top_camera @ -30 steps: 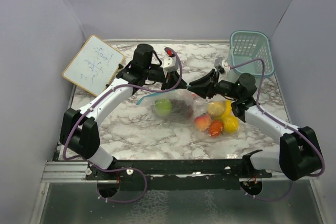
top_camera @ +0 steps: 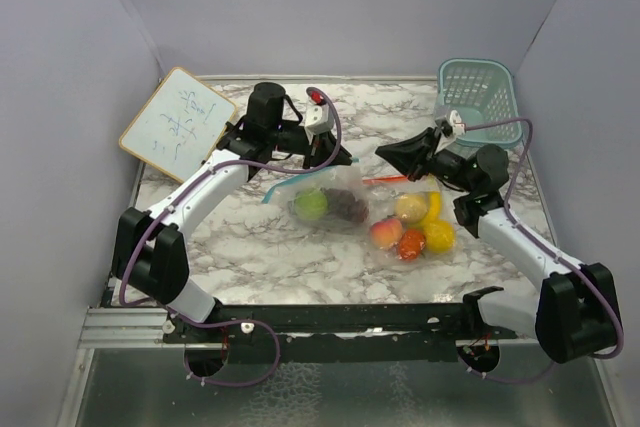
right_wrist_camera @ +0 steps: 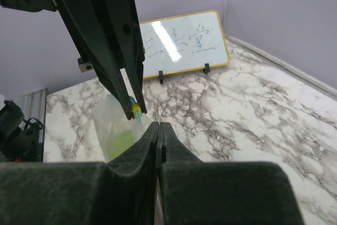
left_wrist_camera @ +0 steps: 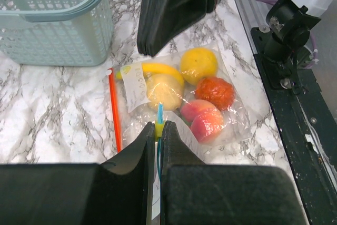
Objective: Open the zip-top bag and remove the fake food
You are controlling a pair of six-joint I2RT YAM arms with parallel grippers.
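My left gripper is shut on the yellow slider at the blue zip of a clear bag (top_camera: pixel 320 207) holding green and dark fake food, lifting its top. My right gripper is shut with nothing between its fingers, just right of the left one in the top view. Below it lies a second bag with a red zip (left_wrist_camera: pixel 114 109), holding a peach (left_wrist_camera: pixel 205 123), a red fruit (left_wrist_camera: pixel 215 93), yellow fruit (left_wrist_camera: pixel 198 65) and a banana (top_camera: pixel 433 205).
A green basket (top_camera: pixel 476 97) stands at the back right. A whiteboard (top_camera: pixel 177 122) leans at the back left. Bare table shows at the front left and back middle.
My right gripper has moved right, away from the left gripper and the blue zip. The left gripper has shifted slightly left, still on the zip.
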